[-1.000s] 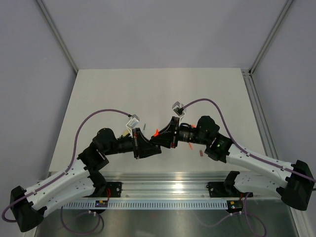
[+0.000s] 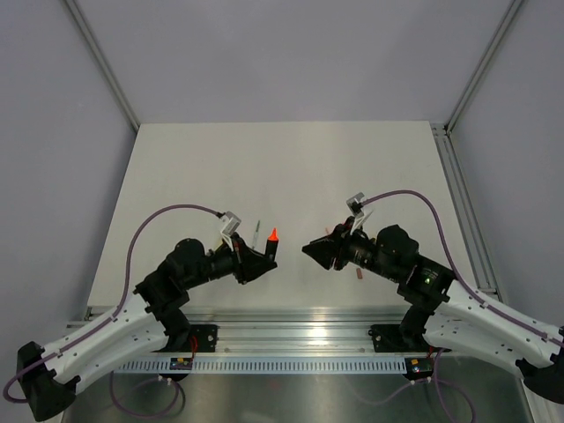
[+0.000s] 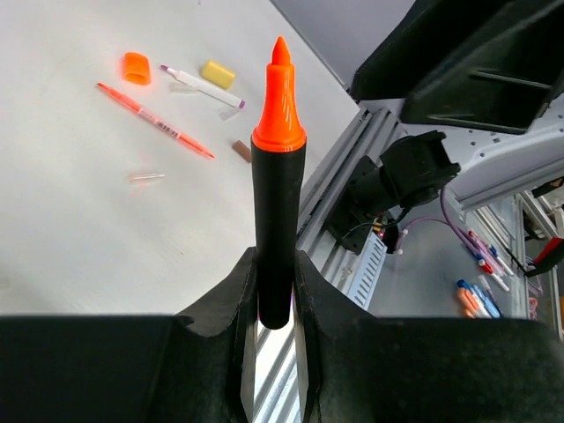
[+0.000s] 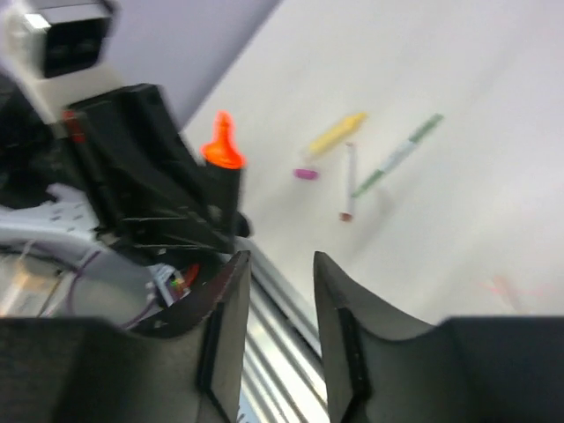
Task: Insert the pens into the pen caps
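A black marker with an orange tip stands upright in my left gripper, which is shut around its lower barrel. The same marker shows in the top view and at the left of the right wrist view. To its right, my right gripper is part open and apart from it, with nothing between its fingers. In the left wrist view an orange cap lies on the table, beside an orange pen, a purple-tipped white pen and a yellow cap.
A small brown cap lies near the table's front edge. On the left side are a yellow marker, a magenta cap, a brown-ended white pen and a green pen, blurred. The table's back is clear.
Earlier both grippers met at the marker. My right gripper has drawn back to the right, leaving a gap, while the left shifted slightly left and still holds the marker.
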